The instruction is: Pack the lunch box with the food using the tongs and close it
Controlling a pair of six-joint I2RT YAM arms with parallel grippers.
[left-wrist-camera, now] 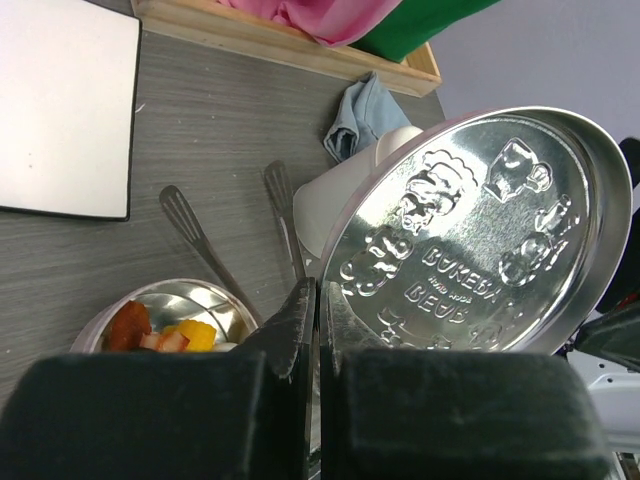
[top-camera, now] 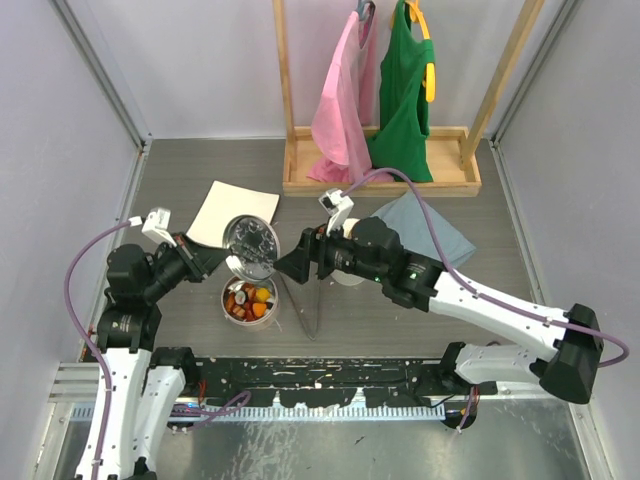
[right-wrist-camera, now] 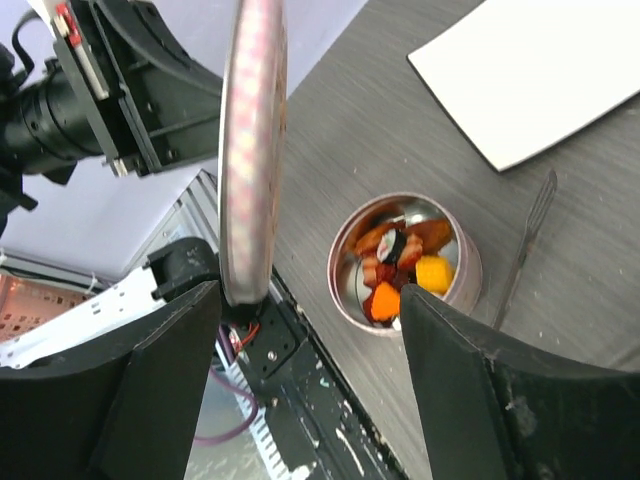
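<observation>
My left gripper is shut on the lunch box lid (left-wrist-camera: 460,230), a steel disc with embossed pictures, held upright above the lunch box. My right gripper stands part open at the lid's other side; in the right wrist view the lid's pink edge (right-wrist-camera: 250,150) shows just beyond its fingertips. The round lunch box (top-camera: 250,301), filled with colourful food, sits below on the table.
A white canister (left-wrist-camera: 320,200) is mostly behind the right arm. Utensils (right-wrist-camera: 530,230) lie beside the box. A white board (top-camera: 232,205), a blue cloth (top-camera: 440,225) and a wooden rack (top-camera: 300,175) with clothes stand farther back.
</observation>
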